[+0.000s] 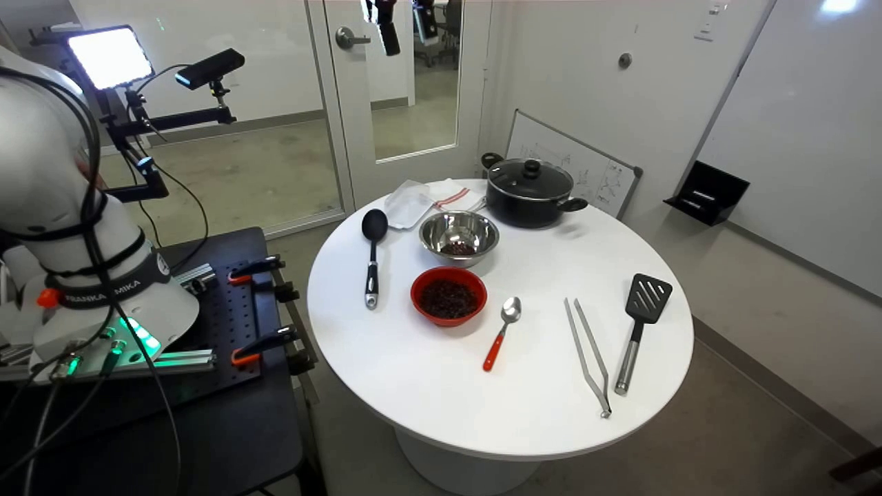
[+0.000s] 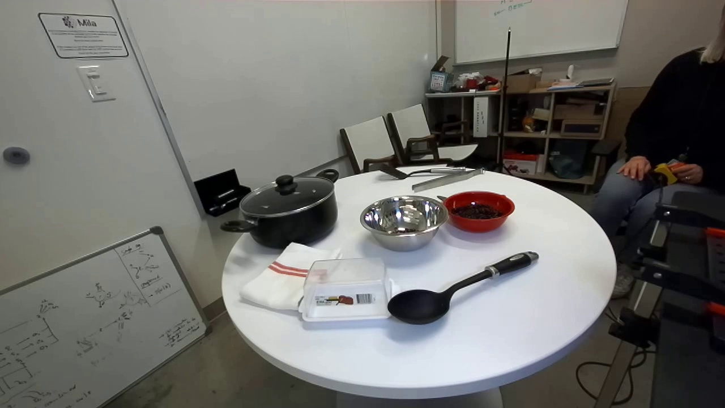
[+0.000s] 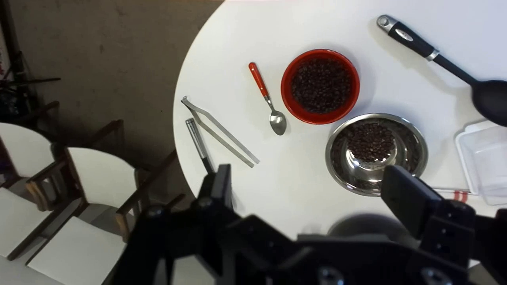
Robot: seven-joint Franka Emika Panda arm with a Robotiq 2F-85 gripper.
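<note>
High above the table, my gripper (image 1: 409, 41) stands open, its two fingers wide apart with nothing between them in the wrist view. Below it on the white table is a red bowl (image 3: 320, 87) full of dark beans. A steel bowl (image 3: 335, 168) beside it holds a smaller heap of the same beans (image 3: 371, 142). A spoon (image 3: 259, 80) with a red handle lies near the red bowl. Metal tongs (image 1: 588, 355) and a slotted black spatula (image 1: 647, 299) lie near the table's edge.
The lidded black pot (image 2: 292, 214) stands behind the steel bowl, near a striped towel (image 2: 272, 285) and a clear plastic box (image 2: 345, 299). A large black spoon (image 2: 419, 306) lies by the box. Bare table (image 1: 413, 372) shows at the front.
</note>
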